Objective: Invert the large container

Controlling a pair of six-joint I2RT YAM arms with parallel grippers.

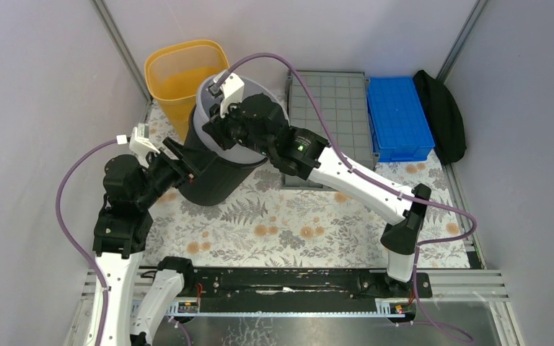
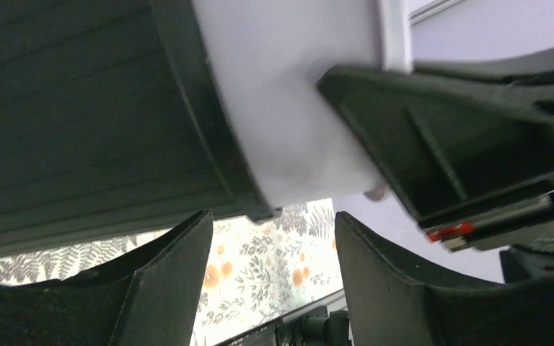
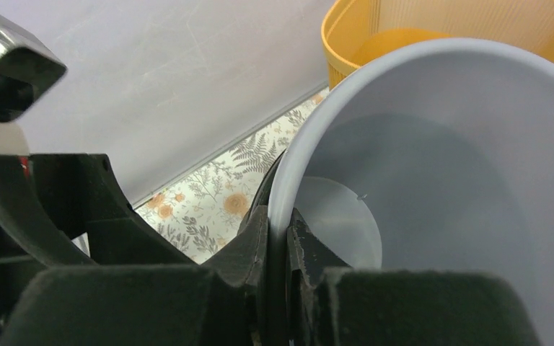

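A large black bin point(image 1: 213, 182) stands tilted at the left of the table, with a pale grey bin point(image 1: 242, 156) nested inside it. My right gripper point(image 1: 220, 130) is shut on the grey bin's rim point(image 3: 280, 205), which passes between its fingers in the right wrist view. Beside the black bin's left side is my left gripper point(image 1: 191, 166), its fingers open. In the left wrist view the black bin's ribbed wall point(image 2: 79, 122) and rim point(image 2: 220, 130) lie ahead of the open fingertips point(image 2: 200, 229), apparently without anything gripped. The pale wall point(image 2: 288, 108) of the inner bin sticks out past that rim.
Right behind the bins stands a yellow bin point(image 1: 164, 63). A grey crate lid point(image 1: 332, 108), a blue crate point(image 1: 402, 119) and a black cloth point(image 1: 440, 115) lie at the back right. The patterned tabletop point(image 1: 288, 238) is clear in front.
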